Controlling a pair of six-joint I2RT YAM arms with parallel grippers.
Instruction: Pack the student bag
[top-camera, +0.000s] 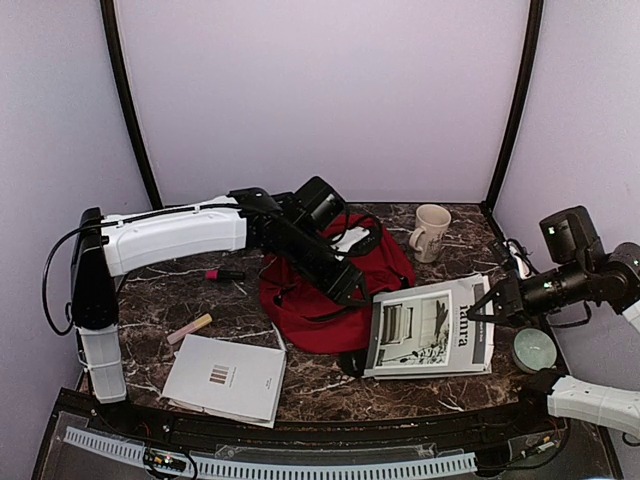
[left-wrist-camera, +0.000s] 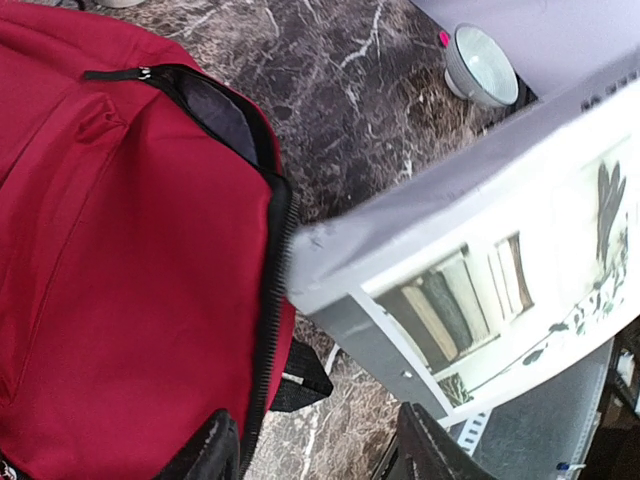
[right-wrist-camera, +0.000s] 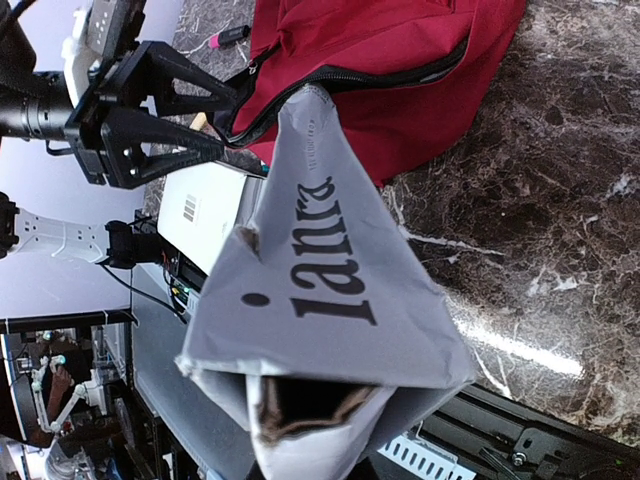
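Observation:
The red bag (top-camera: 330, 320) lies in the middle of the table, its black zipper (left-wrist-camera: 272, 290) running along the side toward the box. My left gripper (top-camera: 352, 292) is over the bag near that side; in the left wrist view its fingers (left-wrist-camera: 215, 450) are spread with nothing between them. A grey-white cardboard box (top-camera: 425, 330) with a bookshelf picture is raised off the table, its far corner close beside the bag's zipper edge. My right gripper (top-camera: 490, 306) is shut on the hollow box's opposite edge, and the cardboard sides buckle in the right wrist view. Its fingertips are hidden there behind the box.
A white book (top-camera: 225, 378) lies at front left, near a yellowish stick (top-camera: 190, 328). A pink-and-black marker (top-camera: 225, 274) lies left of the bag. Behind the box stands a mug (top-camera: 429, 232); a pale bowl (top-camera: 534, 350) sits at the right edge.

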